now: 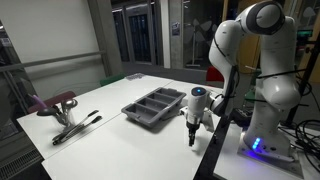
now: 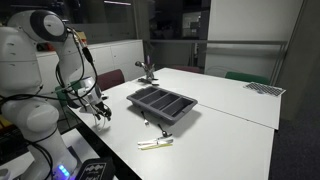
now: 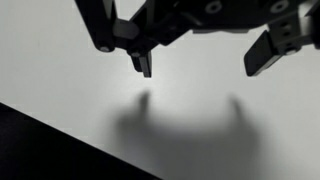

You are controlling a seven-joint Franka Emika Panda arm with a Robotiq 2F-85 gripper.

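Observation:
Low over the near edge of the white table hangs my gripper, its two fingers spread well apart. Bare white tabletop fills the gap between them in the wrist view, and their shadow falls on the surface below. A grey tray with several compartments (image 2: pixel 181 104) rests on the table, apart from the gripper (image 1: pixel 202 134). The tray's compartments look empty. Several utensils (image 2: pixel 155 144) lie loose beside the tray in exterior view 2, one with a yellowish length; their exact kinds are too small to tell.
A holder with upright utensils (image 1: pixel 65 108) stands at the left in exterior view 1, with dark-handled utensils (image 1: pixel 77 129) lying close by. The table's edge (image 3: pixel 70 138) runs near the gripper. Much of the white tabletop (image 2: pixel 225 145) is clear.

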